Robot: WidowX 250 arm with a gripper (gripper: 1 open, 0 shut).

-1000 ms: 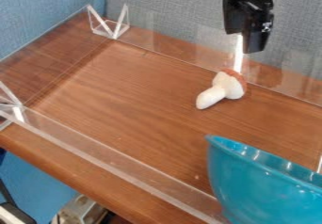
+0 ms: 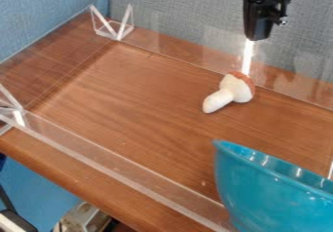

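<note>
My gripper (image 2: 259, 21) hangs at the top right in the camera view, high over the wooden table (image 2: 130, 109) near the back wall; its dark lower part is small, and its finger gap is hard to make out. Below it a white mushroom-shaped object (image 2: 227, 96) with an orange rim lies on its side on the wood.
A large teal bowl (image 2: 267, 187) fills the lower right. Clear low walls edge the table, with white corner brackets at left. The middle and left of the wood are free. A blue surface lies beyond the table's front-left edge.
My gripper has risen slightly and turned or narrowed in outline over the last second. The mushroom-shaped object and bowl stay in place.
</note>
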